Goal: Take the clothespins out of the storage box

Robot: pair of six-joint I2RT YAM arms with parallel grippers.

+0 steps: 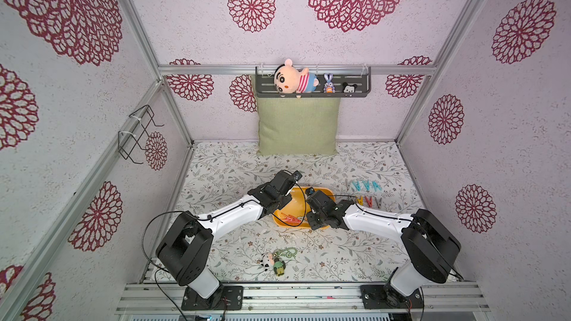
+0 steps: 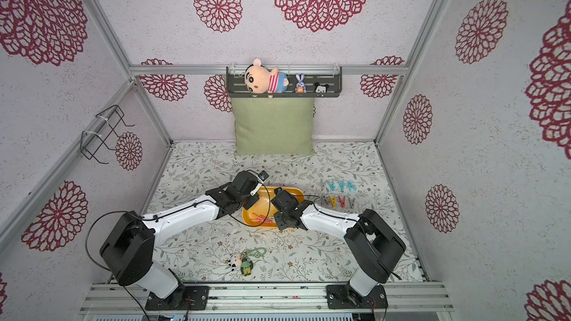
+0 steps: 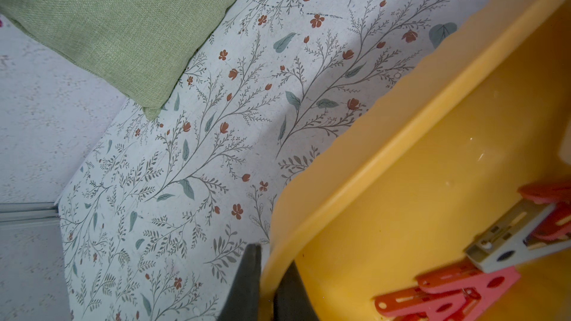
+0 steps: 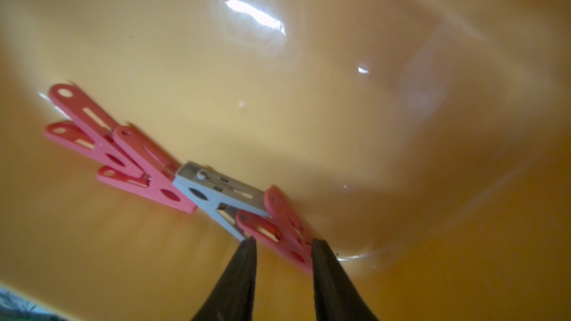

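The orange storage box (image 1: 295, 204) stands mid-table, its rim between the fingers of my left gripper, which is shut on that thin edge. On its floor lie several clothespins: red ones (image 4: 155, 169) at one side, a grey one (image 4: 223, 190) in the middle, and another red one (image 4: 285, 231) at the end of the row. My right gripper is inside the box, part open, its fingertips around the near end of that last red clothespin without a visible grip. From above, the right arm hides part of the box.
Right of the box, light blue clothespins (image 1: 365, 185) lie in a row, with yellow, red and grey ones (image 2: 337, 201) in front of them. Small toys with a green chain (image 1: 277, 261) lie near the front. A green pillow (image 1: 298, 124) leans at the back.
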